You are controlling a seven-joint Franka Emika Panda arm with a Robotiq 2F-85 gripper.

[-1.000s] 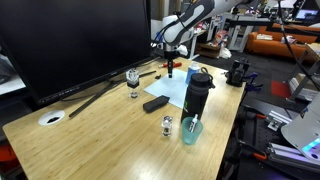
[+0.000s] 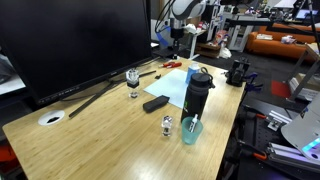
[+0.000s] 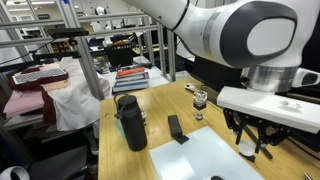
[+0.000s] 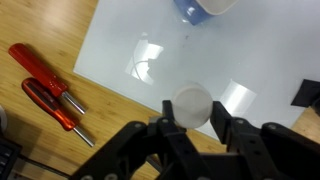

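A small round white object (image 4: 192, 106) sits between the fingertips of my gripper in the wrist view, and the gripper is shut on it. Exterior view 2 shows the white object (image 3: 247, 148) below the gripper (image 3: 246, 133), at the right of the white sheet (image 3: 205, 156). What the object is, I cannot tell. In exterior view 1 the gripper (image 2: 178, 46) is over the far part of the table and small in the picture.
Two red-handled screwdrivers (image 4: 42, 72) lie left of the sheet in the wrist view. A blue mug (image 2: 194, 73), a black thermos (image 2: 197, 98), a teal cup (image 2: 191, 130) and a black case (image 2: 156, 103) occupy the table. Its left front is clear.
In exterior view 1 the arm and gripper have moved up. The things on the table stay where they were.
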